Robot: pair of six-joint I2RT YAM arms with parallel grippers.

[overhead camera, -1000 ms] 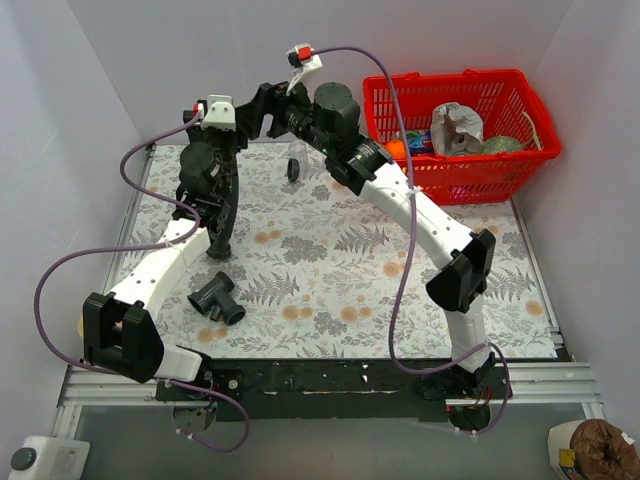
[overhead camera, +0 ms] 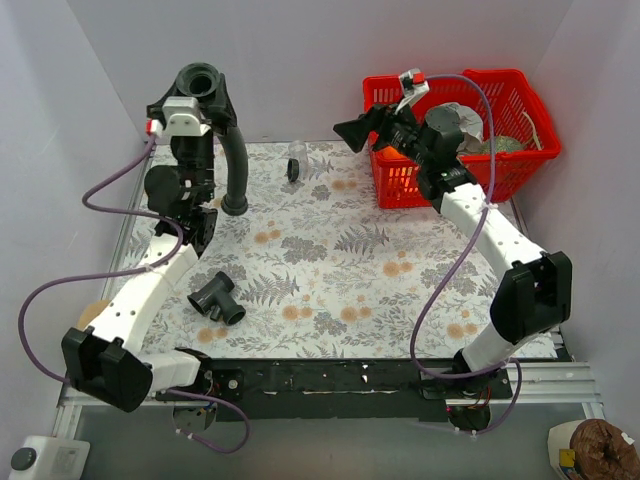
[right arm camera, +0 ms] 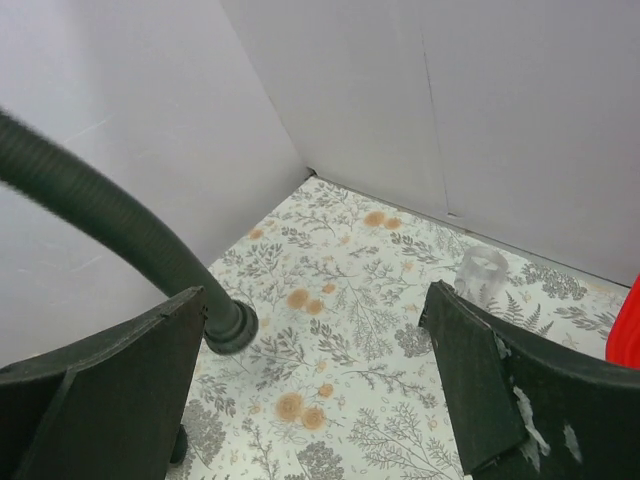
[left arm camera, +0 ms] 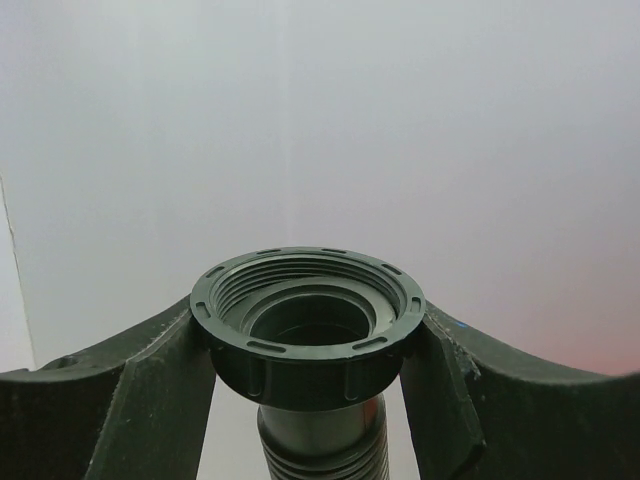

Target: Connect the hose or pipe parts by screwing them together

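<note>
My left gripper [overhead camera: 196,108] is shut on the hose's threaded coupling [left arm camera: 305,365], which faces up in the left wrist view, with the ribbed hose below it. In the top view the dark hose [overhead camera: 236,165] hangs down just to the right of that gripper, its lower end [right arm camera: 230,330] near the table. My right gripper [overhead camera: 366,130] stands open at the left end of the red basket, apart from the hose, with nothing between its fingers. A clear cylindrical piece [overhead camera: 298,160] lies at the back of the table. Dark pipe fittings [overhead camera: 215,298] lie at the front left.
The red basket [overhead camera: 510,178] with bags and other items fills the back right. White walls enclose the back and sides. The middle and front right of the floral table [overhead camera: 360,290] are clear.
My right gripper has moved away to the right from the left one. My left gripper has moved left with the coupling, and the hose now shows hanging beside it.
</note>
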